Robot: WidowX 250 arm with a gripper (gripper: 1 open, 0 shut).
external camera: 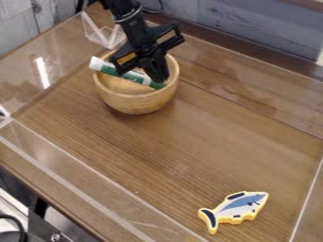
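Observation:
My black gripper (149, 66) reaches down from the top into a round wooden bowl (127, 100) at the upper left. A white and green tube (106, 69) lies tilted in the bowl, partly hidden behind the gripper. The fingertips are down by the tube; whether anything is between them, or how far they are apart, I cannot make out.
A blue, white and yellow fish-shaped piece (232, 210) lies at the front right. A clear, spiky object (98, 32) stands behind the bowl at the left. The wooden table (164, 161) is otherwise bare in the middle and right. Walls edge the back.

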